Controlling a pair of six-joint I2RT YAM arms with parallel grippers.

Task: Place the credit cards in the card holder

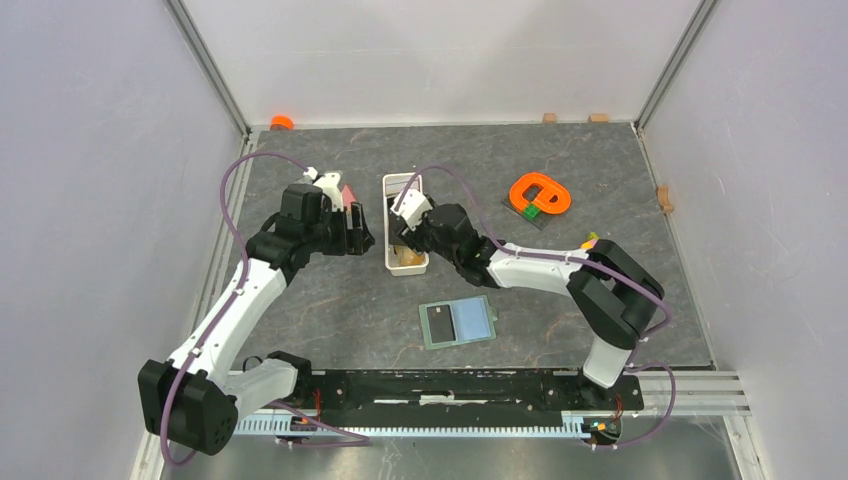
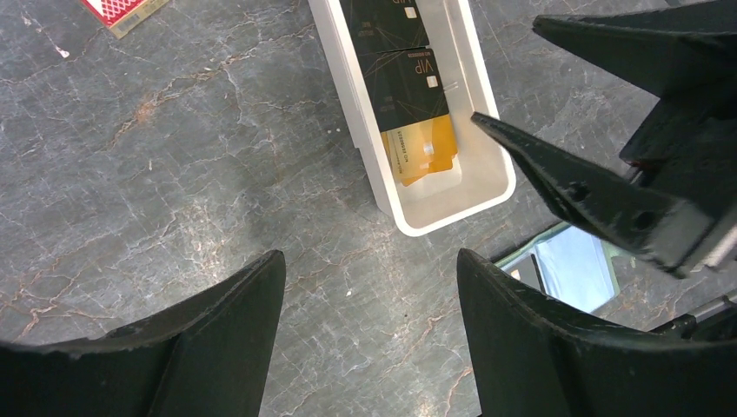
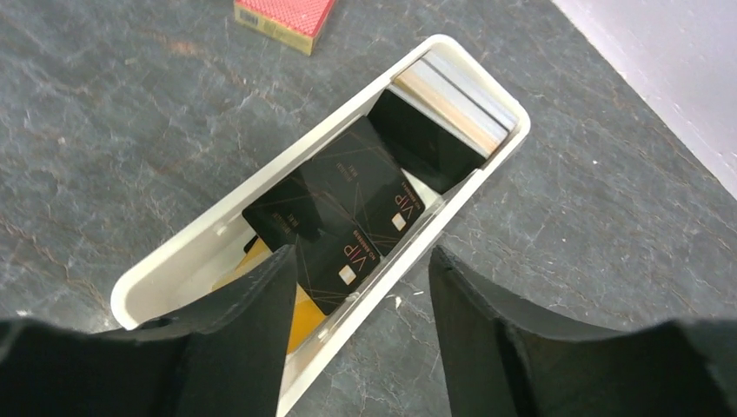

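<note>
A long white tray (image 3: 209, 217) lies in the middle of the table. Two black VIP cards (image 3: 326, 252) lie flat and overlapping in it, partly over yellow cards (image 2: 421, 148) toward the near end. At its far end stand a dark card (image 3: 426, 139) and several pale cards (image 3: 452, 104) on edge. My right gripper hovers over the tray's near half, fingers apart and empty. Left of the tray, my left gripper is open above bare table, holding nothing.
A green-edged folder (image 1: 458, 321) with black and blue panels lies in front of the tray. Beyond my left gripper is a red box (image 3: 282, 19). An orange ring-shaped item (image 1: 540, 193) sits back right. Bare table lies around the tray.
</note>
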